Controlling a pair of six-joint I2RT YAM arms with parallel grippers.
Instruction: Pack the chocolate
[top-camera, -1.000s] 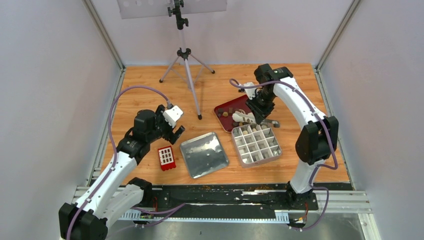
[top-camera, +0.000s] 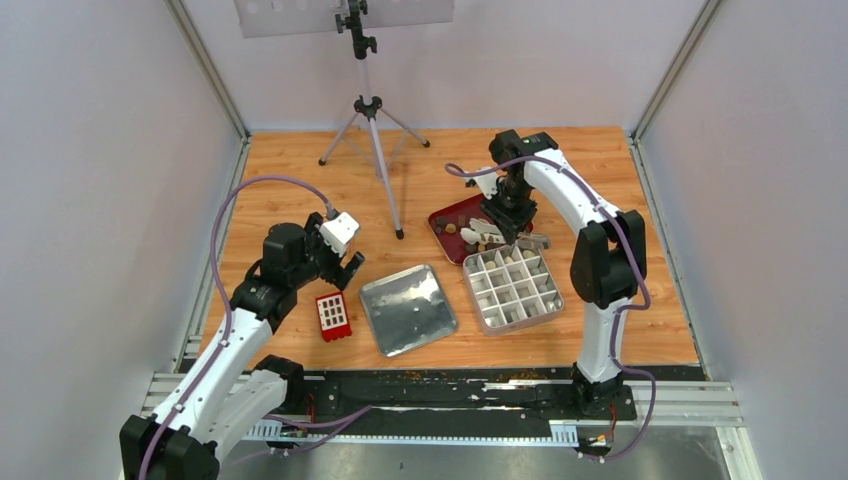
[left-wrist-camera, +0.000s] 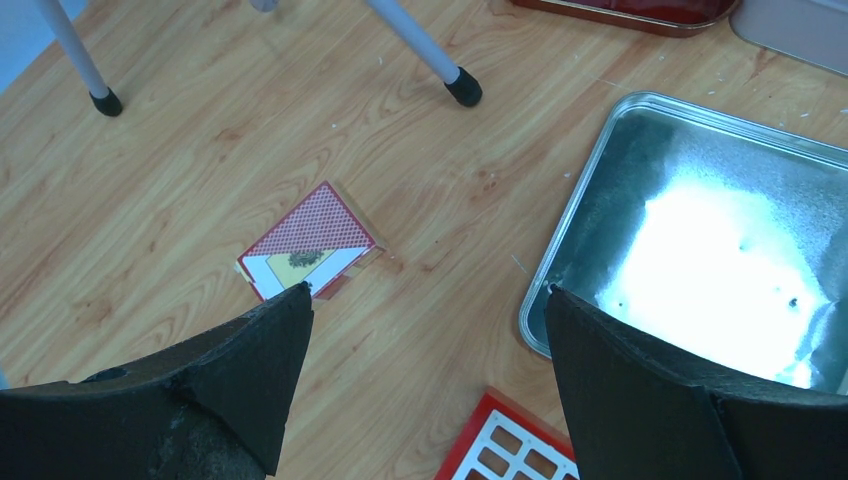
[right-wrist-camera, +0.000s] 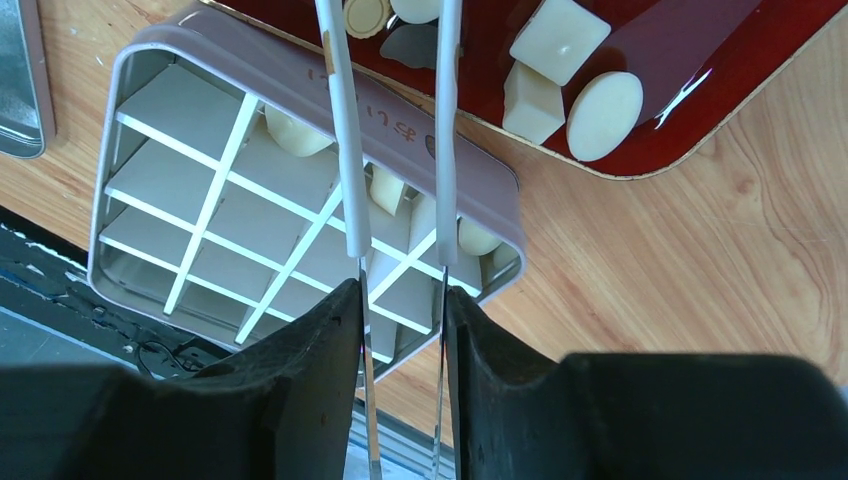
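Observation:
My right gripper is shut on tongs (right-wrist-camera: 345, 140), whose pale tips reach over the dark red tray (right-wrist-camera: 740, 95) of white chocolates (right-wrist-camera: 603, 115) and a few other pieces. Below that tray sits a grey compartment box (right-wrist-camera: 200, 50) with white dividers; a few of its compartments hold white pieces, others look empty. In the top view the right arm is above the tray's right part, partly hiding it. My left gripper stands open over the table at the left, holding nothing.
A metal tray (top-camera: 408, 310) lies in the middle front, beside a red item with a white grid (top-camera: 333, 315). A printed card (left-wrist-camera: 305, 245) lies on the table in the left wrist view. A tripod (top-camera: 385, 170) stands at the back.
The right arm has shifted leftward over the red tray with the tongs since a second ago. The left arm has moved very slightly.

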